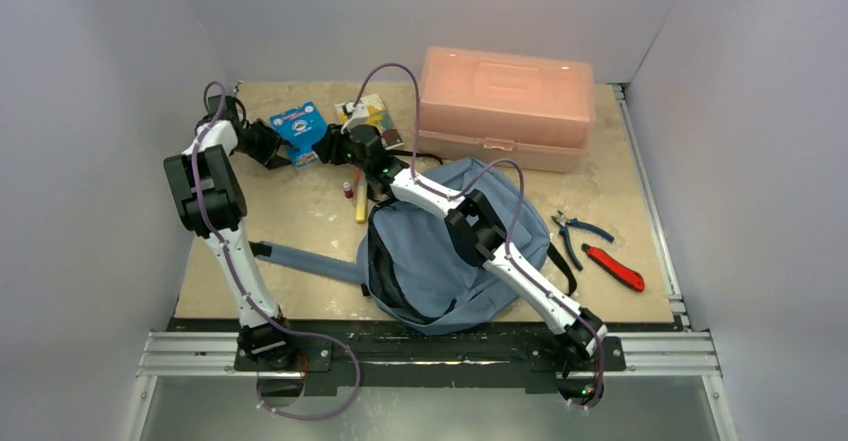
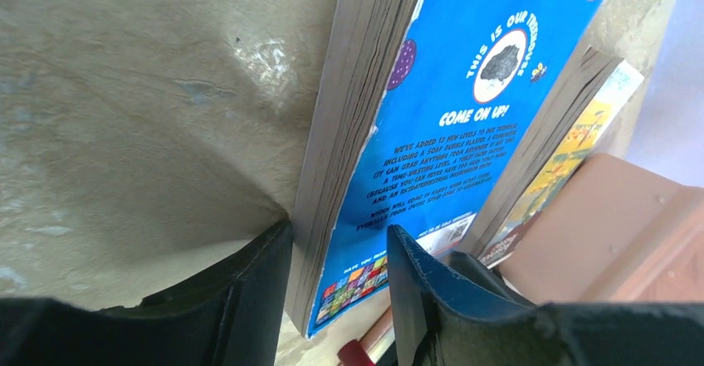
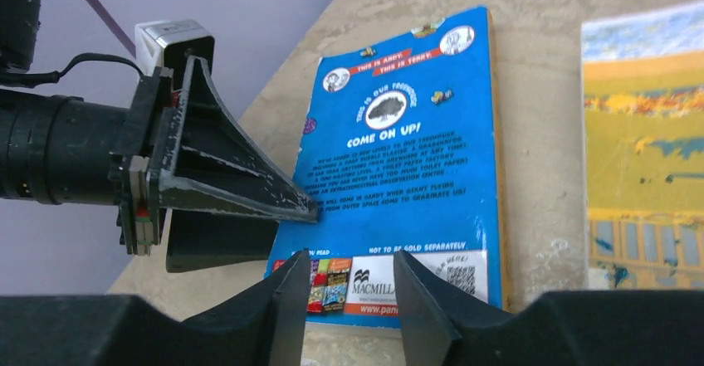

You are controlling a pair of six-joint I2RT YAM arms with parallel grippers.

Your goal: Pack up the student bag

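The blue book (image 1: 301,134) lies back cover up at the back left of the table, a little turned. My left gripper is at its left side, fingers apart, one finger (image 2: 264,279) close by the page edge and the other over the cover; whether they touch it is hard to tell. At the book's lower right, my right gripper stands open in front of the near edge, nothing gripped. A yellow book (image 1: 376,111) lies to the right, partly hidden by the right arm. The grey-blue bag (image 1: 450,251) rests at front centre, its mouth gaping.
A pink lidded box (image 1: 505,101) stands at the back right. Pliers (image 1: 572,236) and a red cutter (image 1: 613,267) lie far right. A yellow stick (image 1: 361,201) and a small red bottle (image 1: 348,190) sit left of the bag. Table between book and the bag's strap (image 1: 310,262) is mostly clear.
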